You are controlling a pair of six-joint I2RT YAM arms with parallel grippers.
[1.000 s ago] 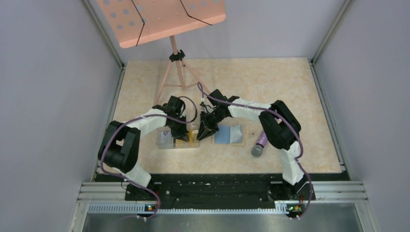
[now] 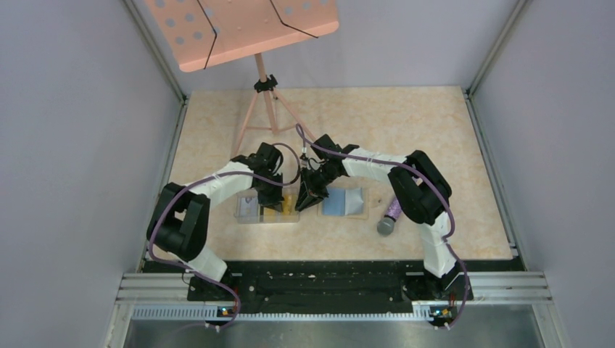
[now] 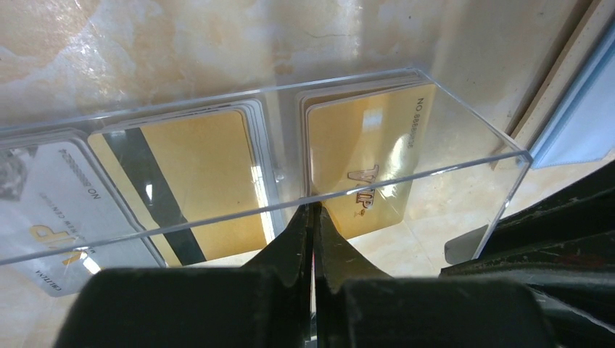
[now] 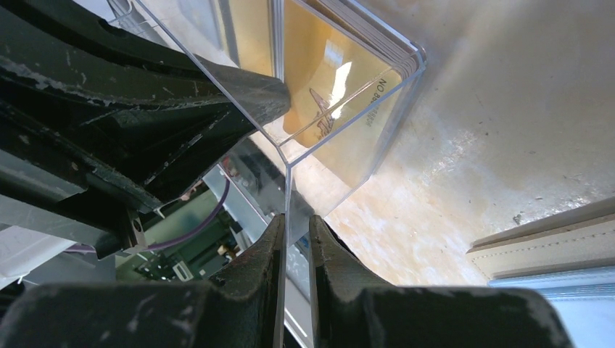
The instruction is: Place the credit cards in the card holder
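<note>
A clear box holds several cards stacked in compartments: white cards at the left, gold cards with a dark stripe in the middle, and gold VIP cards at the right. My left gripper is shut, nothing visible between its fingers, its tips at the lower left corner of the VIP cards. My right gripper is shut on the box's corner wall. Right of the box lies the open card holder, blue inside with a beige edge.
A pink tripod stand rises behind the box. A purple-and-grey cylinder lies near the right arm. The two grippers are close together at the box. The tabletop at the far right is clear.
My left gripper has shifted slightly to the right over the box. The right arm, the box and the card holder look unmoved.
</note>
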